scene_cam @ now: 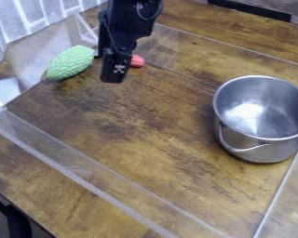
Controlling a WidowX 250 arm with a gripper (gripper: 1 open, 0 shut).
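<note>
The black robot gripper (115,65) hangs over the upper middle of the wooden table (127,149). Its fingers point down, and their state is hard to make out. Just to its left lies a light green textured object (70,63). A small red object (137,60) lies just behind the gripper, partly hidden by it. A large silver metal pot (261,116) stands at the right.
Clear plastic edging runs along the left and front right of the table. The middle and front of the wood are clear. A dark strip borders the back right corner.
</note>
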